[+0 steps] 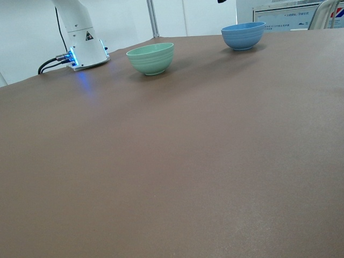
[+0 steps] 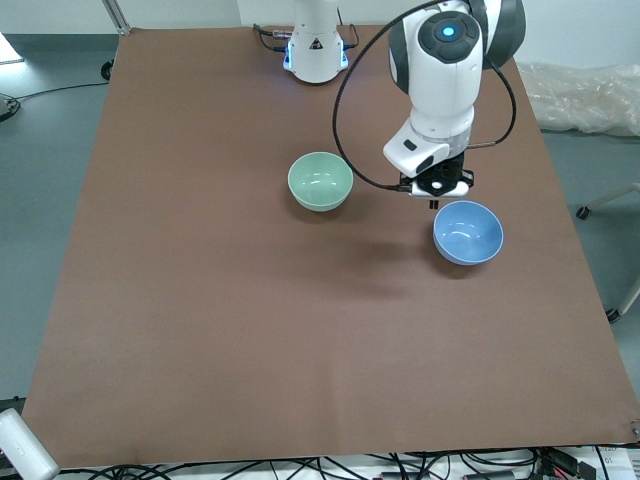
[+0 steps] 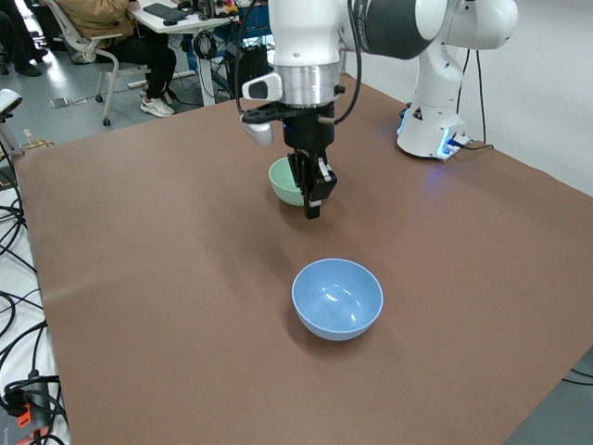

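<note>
A mint-green bowl [image 2: 320,181] [image 1: 150,58] sits on the brown table; in the right view it [image 3: 280,185] is partly hidden behind my gripper [image 3: 315,199]. A light-blue bowl [image 2: 468,233] [image 1: 243,35] [image 3: 336,298] stands in front and to the right of it in the left view, apart from it. Both look empty. My gripper hangs above the table between the two bowls, behind the blue one in the left view and mostly hidden there by the arm's housing. Whether its fingers are open or shut is unclear.
A white robot base [image 2: 316,50] with cables stands at the back of the table. Most of the table top [image 2: 280,330] in front of the bowls is bare. Cables and equipment run along the near edge, beyond the table.
</note>
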